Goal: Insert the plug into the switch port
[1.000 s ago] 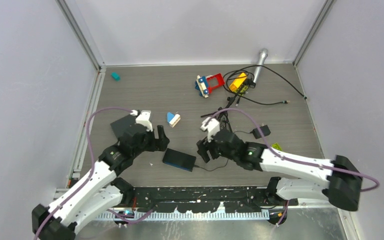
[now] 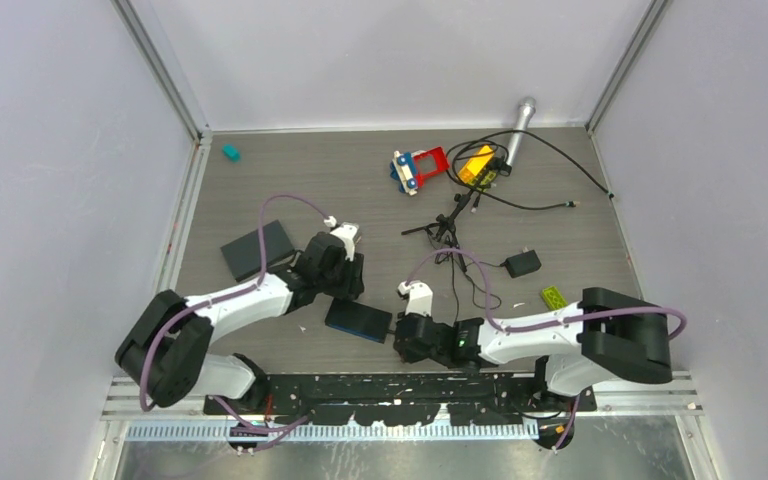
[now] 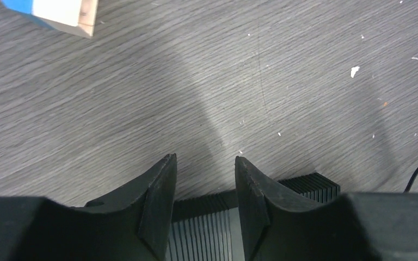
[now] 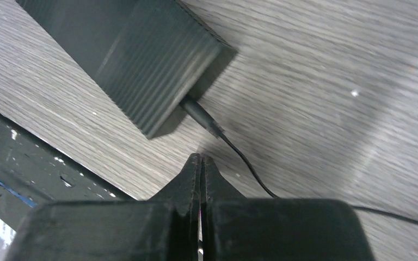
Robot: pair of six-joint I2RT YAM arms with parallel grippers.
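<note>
The switch (image 2: 358, 320), a flat dark box, lies near the front edge of the table. In the right wrist view the black plug (image 4: 202, 116) meets the port in the ribbed end face of the box, with its thin cable (image 4: 243, 159) trailing off to the right. Just short of the plug, my right gripper is shut, nothing visible between its fingers. My left gripper is at the far side of the switch with its fingers apart; the ribbed top (image 3: 198, 236) of the box shows beneath and between them.
A black adapter box (image 2: 522, 263) and tangled cables (image 2: 450, 235) lie to the right. Toward the back are a red-and-blue toy (image 2: 418, 170) and a yellow block (image 2: 477, 164). A dark flat pad (image 2: 257, 250) lies at left. The left gripper mostly hides a white-and-blue block.
My left gripper has moved right to the far side of the switch. My right gripper has come toward the table's front and gone from open to shut. The switch stays in place.
</note>
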